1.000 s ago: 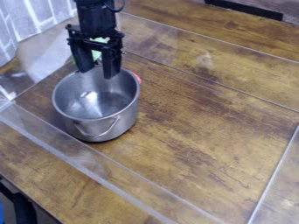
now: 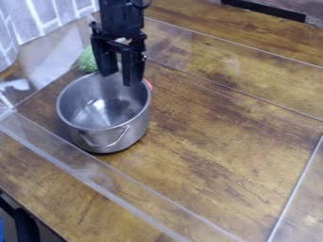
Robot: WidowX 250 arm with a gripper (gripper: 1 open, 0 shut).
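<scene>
A stainless steel pot (image 2: 104, 121) with a wire handle stands on the wooden table at the left. My black gripper (image 2: 119, 68) hangs over the pot's back part, its two fingers pointing down and apart, open, with nothing visible between them. A pale green object (image 2: 87, 59) lies behind the pot, left of the gripper. A small red item (image 2: 147, 85) shows at the pot's back right, largely hidden.
The wooden table (image 2: 228, 142) is bare across the right and front. Clear plastic walls border the space, and a white textured surface (image 2: 32, 28) fills the back left corner.
The gripper has shifted a little to the right over the pot, showing more of the green object. The pot has not visibly moved.
</scene>
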